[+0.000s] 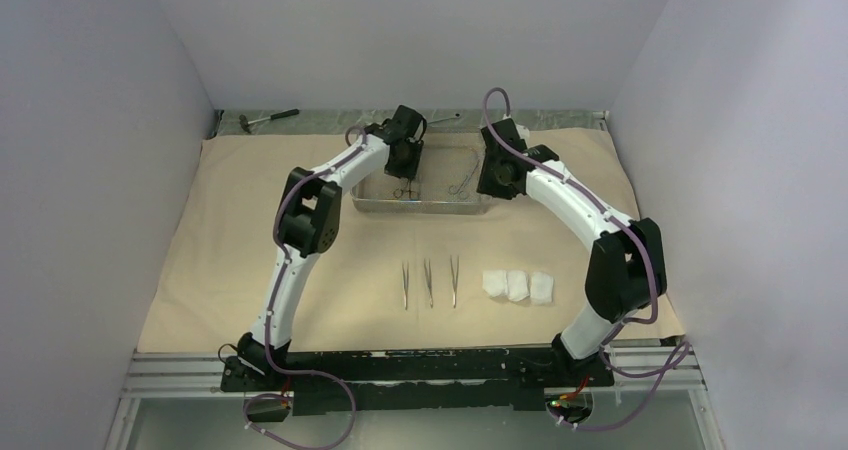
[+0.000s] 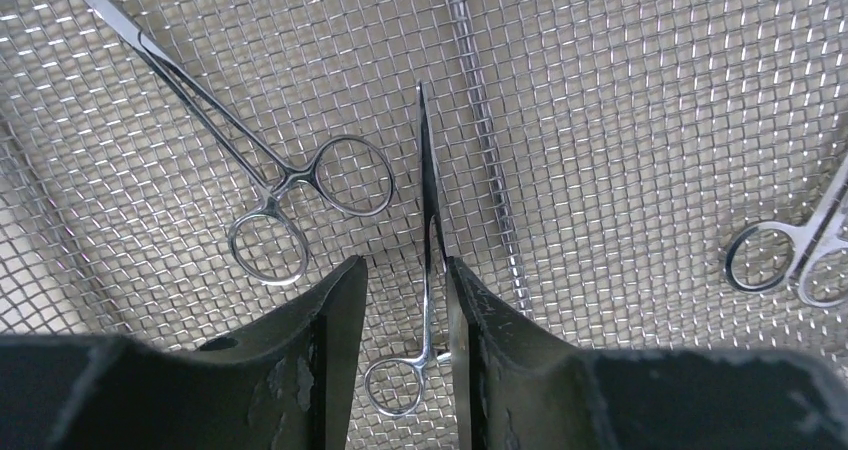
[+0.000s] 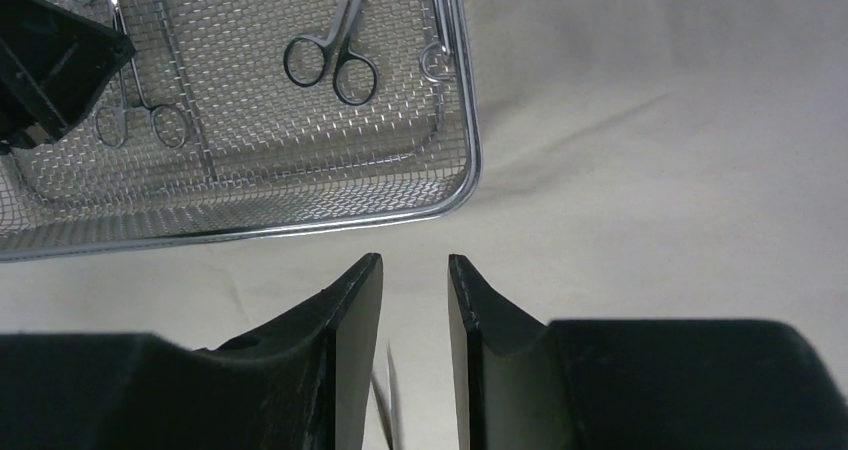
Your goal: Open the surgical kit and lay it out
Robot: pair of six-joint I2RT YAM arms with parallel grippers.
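Observation:
A wire mesh tray (image 1: pixel 420 206) holds several scissor-like instruments. In the left wrist view my left gripper is part open around a slim scissor-like instrument (image 2: pixel 427 300) standing in line between its fingertips; whether it touches is unclear. A clamp (image 2: pixel 283 178) lies to the left, another scissor-like instrument (image 2: pixel 775 255) to the right. My right gripper is open near the tray's front right corner, with nothing between its fingers. Three tweezers (image 1: pixel 429 282) lie in a row on the cloth in front of the tray.
Three white gauze pads (image 1: pixel 517 285) lie at the front right. A hammer (image 1: pixel 270 117) rests on the back strip. The cloth's left side is clear apart from my left arm.

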